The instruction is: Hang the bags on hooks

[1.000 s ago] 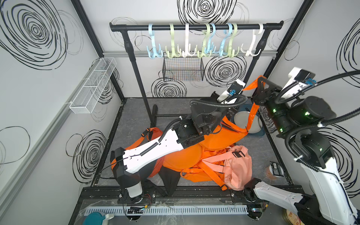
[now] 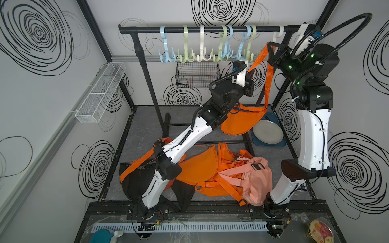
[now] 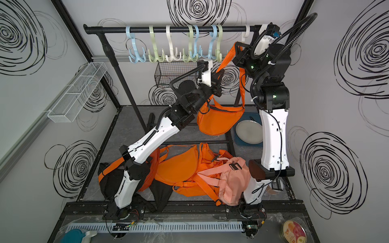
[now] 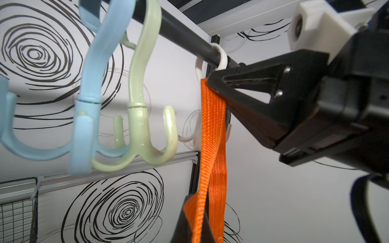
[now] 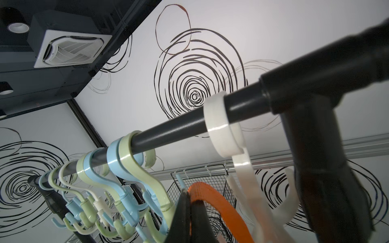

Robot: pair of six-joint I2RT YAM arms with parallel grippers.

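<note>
An orange bag (image 2: 243,121) hangs in the air by its strap (image 4: 212,129), held between my two grippers. My right gripper (image 2: 272,52) is high beside the rail, shut on the strap's top loop, close to a white hook (image 5: 243,162) at the rail's right end. My left gripper (image 3: 216,75) is lower and further left, shut on the strap, below a green hook (image 4: 139,129) and a blue hook (image 4: 85,133).
A row of hooks hangs on the black rail (image 5: 170,127). A wire basket (image 2: 197,77) is behind. More bags (image 3: 174,170) lie on the floor, and a plate (image 3: 249,131) sits at the right.
Both arms have risen with the strap and bag, which now hangs higher. The right gripper has moved up and left to the rail beside the white hook.
</note>
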